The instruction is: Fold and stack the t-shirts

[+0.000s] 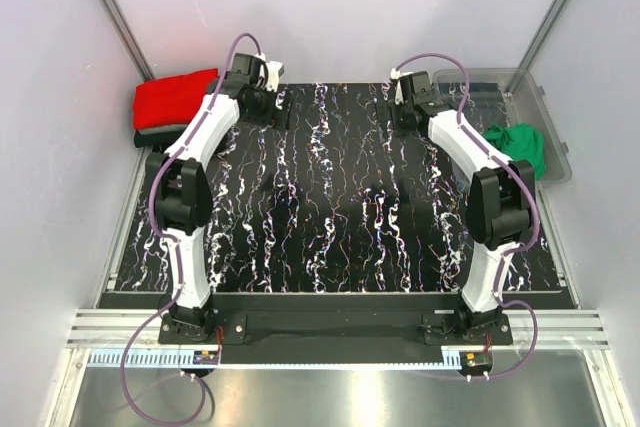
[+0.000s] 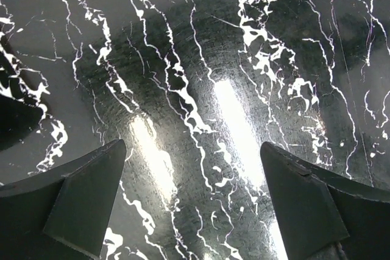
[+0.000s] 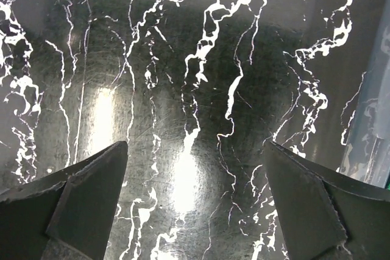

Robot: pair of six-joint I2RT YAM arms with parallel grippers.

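Observation:
In the top view a folded red shirt lies on dark folded cloth at the back left. A crumpled green shirt sits in a clear plastic bin at the right. My left gripper hangs over bare table just right of the folded pile, its fingers apart with nothing between them. My right gripper is over bare table left of the bin, likewise open and empty, its fingers wide apart.
The clear bin runs along the table's right side, its wall also showing in the right wrist view. The middle and front of the marbled black table are clear. White walls enclose the back and both sides.

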